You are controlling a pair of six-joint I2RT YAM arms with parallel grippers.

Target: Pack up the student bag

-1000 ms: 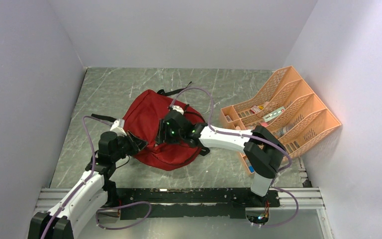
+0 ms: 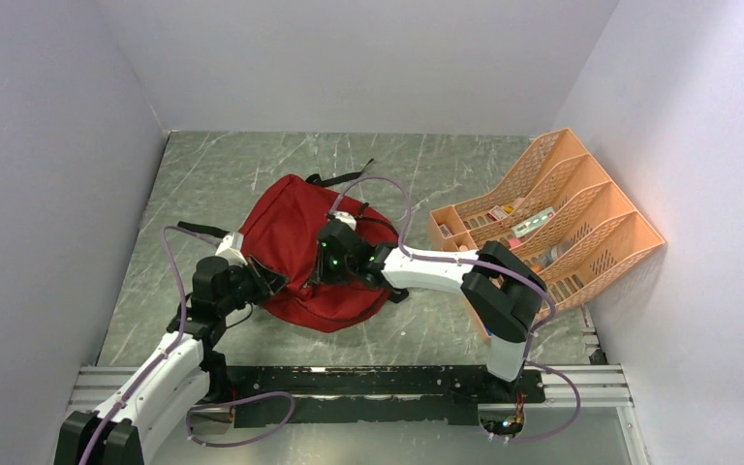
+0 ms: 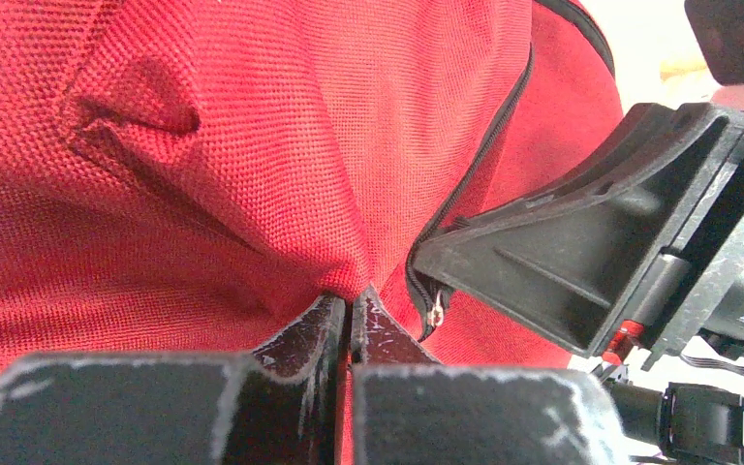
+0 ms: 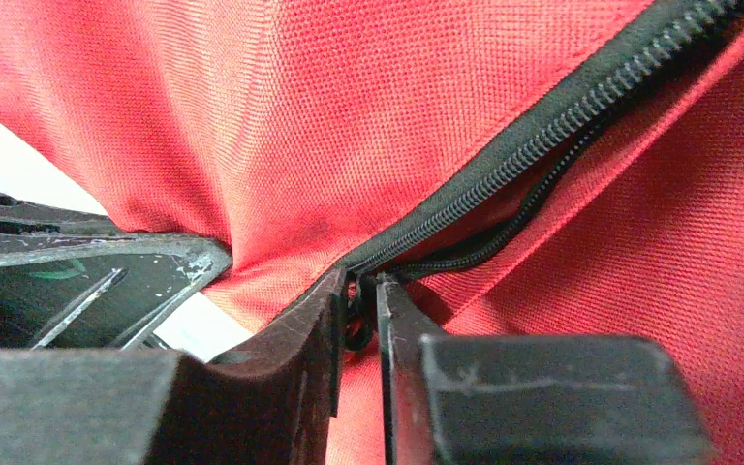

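The red bag (image 2: 295, 228) lies on the table with both grippers at its front part. My left gripper is shut on a fold of the bag's red fabric. In the right wrist view, a dark zipper (image 4: 542, 136) runs diagonally along the bag's opening. The zipper's two toothed edges run along the opening, and the looped end of a black pull is between the fingertips of my right gripper. Those fingers are close together with a narrow gap, and whether they press on the pull cannot be made out. A metal zipper piece (image 3: 436, 312) shows beside the right finger in the left wrist view.
An orange compartment organizer (image 2: 596, 208) stands on the right, holding several small items such as a pale green box (image 2: 533, 222). Black straps (image 2: 344, 177) stick out behind the bag. Bare table surface (image 2: 436, 165) shows behind and between bag and organizer.
My right gripper has moved slightly down the bag toward the front, and its fingers have drawn closer together. The left gripper and the bag look unmoved.
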